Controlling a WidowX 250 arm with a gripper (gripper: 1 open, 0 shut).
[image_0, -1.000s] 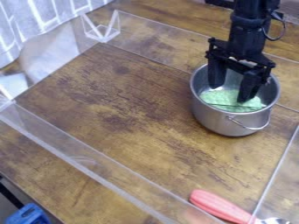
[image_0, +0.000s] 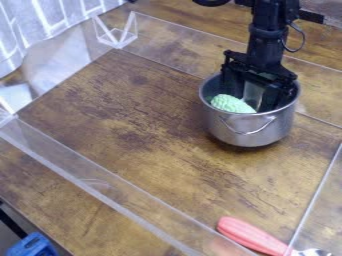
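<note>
My black gripper (image_0: 257, 78) reaches down into a steel pot (image_0: 246, 130) on the right of the wooden board. Its fingers are inside the pot, so how they stand is hard to tell. A pale green textured object (image_0: 231, 104) lies in the pot, left of the fingers.
A spoon or similar utensil with a red handle (image_0: 251, 236) lies at the bottom right. Clear plastic walls edge the board (image_0: 120, 105), whose left and middle are bare. A blue object (image_0: 34, 245) sits at the bottom left corner.
The pot and my gripper have shifted left. The green object now shows at the pot's left side, where before it lay beneath the fingers.
</note>
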